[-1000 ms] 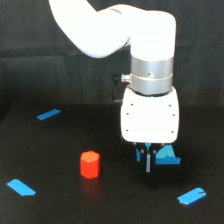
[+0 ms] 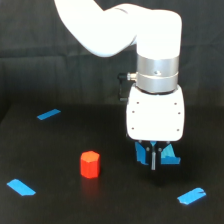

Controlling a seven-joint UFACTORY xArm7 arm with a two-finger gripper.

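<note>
A red block (image 2: 90,164) with a faceted, roughly hexagonal outline stands on the dark table in the camera view. My gripper (image 2: 153,158) hangs to its right, pointing down and well apart from the block. Directly at or behind the fingers is a blue object (image 2: 170,157), partly hidden by the gripper. Its full shape does not show, and I cannot tell whether the fingers touch it. The dark fingers are small against the dark surface, so how far apart they stand is unclear.
Flat blue strips lie on the black table (image 2: 110,200): one at the back left (image 2: 48,114), one at the front left (image 2: 20,187) and one at the front right (image 2: 191,196). A dark curtain (image 2: 50,75) hangs behind. Around the red block the surface is clear.
My arm and gripper have shifted slightly to the right, in front of the blue object. The red block and the blue strips are where they were.
</note>
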